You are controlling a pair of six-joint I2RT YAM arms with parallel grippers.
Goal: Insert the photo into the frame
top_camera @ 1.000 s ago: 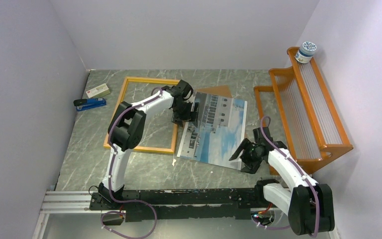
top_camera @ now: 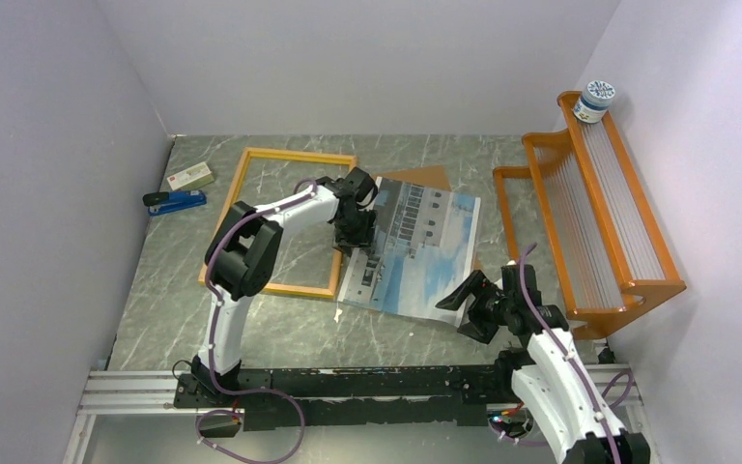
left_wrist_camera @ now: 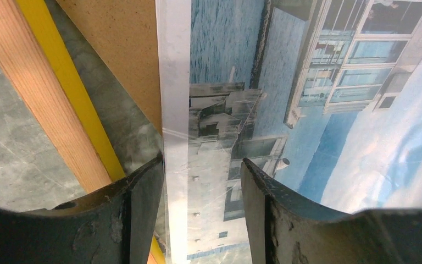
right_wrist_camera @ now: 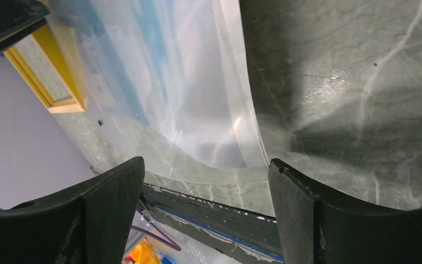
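Observation:
The photo (top_camera: 425,253), a blue-and-white picture of buildings and sky in a glossy clear sheet, lies tilted just right of the empty yellow frame (top_camera: 299,155). At the photo's left edge, my left gripper (top_camera: 356,244) is part open; in the left wrist view the photo's white border (left_wrist_camera: 175,110) runs between its spread fingers. My right gripper (top_camera: 456,317) is part open at the photo's lower right corner. In the right wrist view that corner (right_wrist_camera: 242,148) reaches between its fingers, near the right-hand one. Whether either finger pair touches the photo, I cannot tell.
A brown backing board (top_camera: 425,176) shows partly beneath the photo. Right of it stands an orange wooden rack (top_camera: 628,232) with a jar (top_camera: 594,101) on top. A blue stapler (top_camera: 176,202) and a small box (top_camera: 190,176) lie at far left. Bare table shows below the photo.
The photo has slid slightly left towards the frame. My right gripper has shifted a little left with its corner, its forearm swinging. The left gripper has moved only slightly.

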